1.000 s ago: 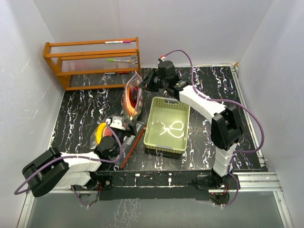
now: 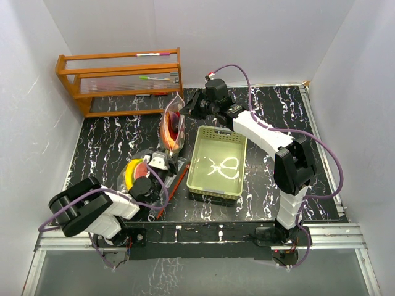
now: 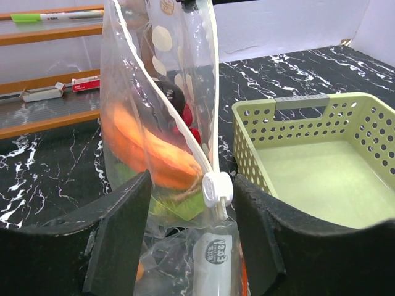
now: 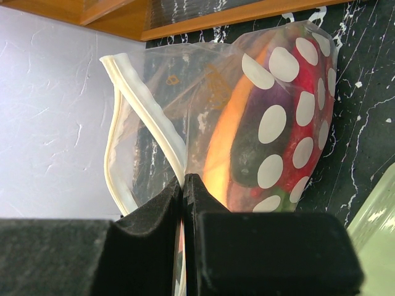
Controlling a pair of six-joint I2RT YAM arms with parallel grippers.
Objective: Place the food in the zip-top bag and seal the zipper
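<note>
The zip bag (image 2: 173, 123) stands upright with a carrot-like orange item (image 3: 151, 148) and other food inside. My right gripper is shut on its zipper edge near the top. My left gripper is part open around the lower end of the zipper, where a white slider (image 3: 217, 188) sits between the fingers; whether they touch it I cannot tell. A second clear bag with yellow and red food (image 2: 131, 172) lies by the left arm.
A green basket (image 2: 216, 148) stands right of the bag. A wooden rack (image 2: 123, 69) is at the back left, and a red rod (image 2: 173, 191) lies along the basket's left side.
The left arm has shifted and turned slightly toward the right at the foot of the upright bag. The right arm and bag look unchanged.
</note>
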